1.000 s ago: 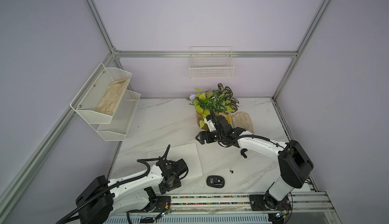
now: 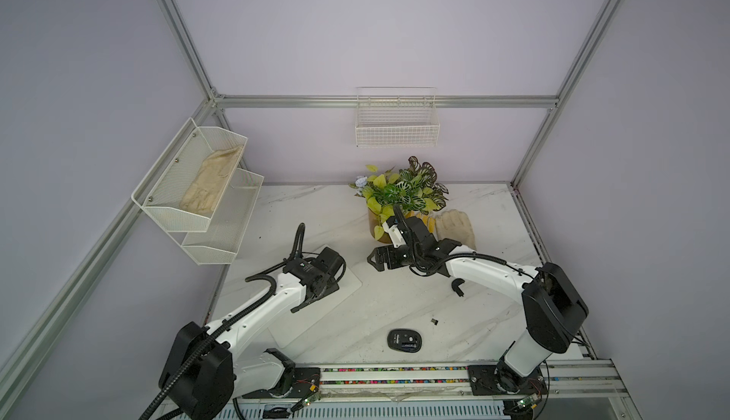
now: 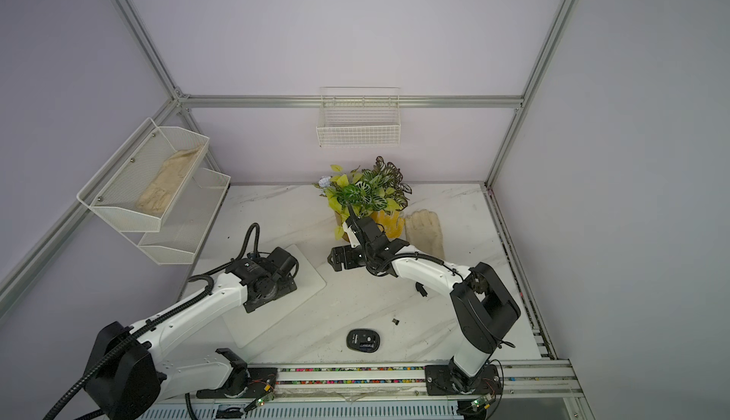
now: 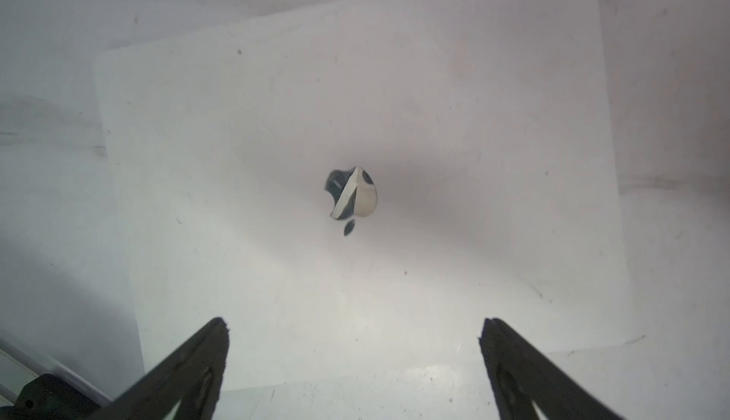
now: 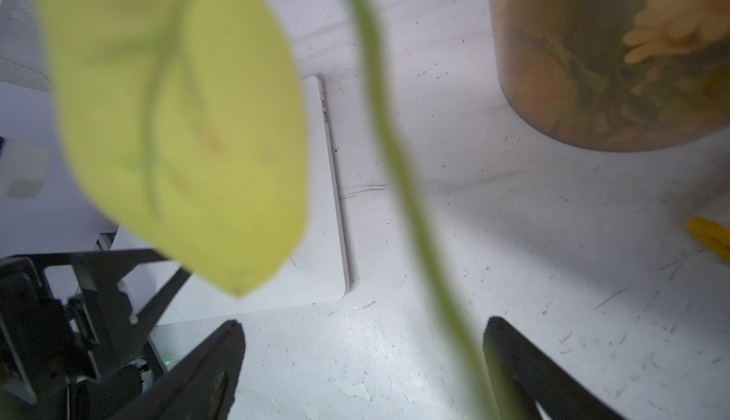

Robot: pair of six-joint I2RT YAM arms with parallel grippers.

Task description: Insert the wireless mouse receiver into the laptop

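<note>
A closed silver laptop [image 2: 304, 328] lies on the left of the table, its logo [image 4: 351, 193] below my left gripper in the left wrist view. That gripper hangs open over the lid with nothing between its fingers. My right gripper is open beside the plant, a leaf and a blurred stem close to its camera. A black mouse [image 2: 403, 340] lies near the front edge; a small dark piece [image 2: 434, 321], too small to identify surely, lies just behind it to the right.
A potted plant [image 3: 365, 192] and gloves [image 3: 423, 233] stand and lie at the back right. A two-tier white rack [image 2: 182, 214] hangs on the left wall. The back left of the table is clear.
My left arm has moved toward the back, and the laptop now lies at a different angle, shifted left. The right arm has not visibly moved.
</note>
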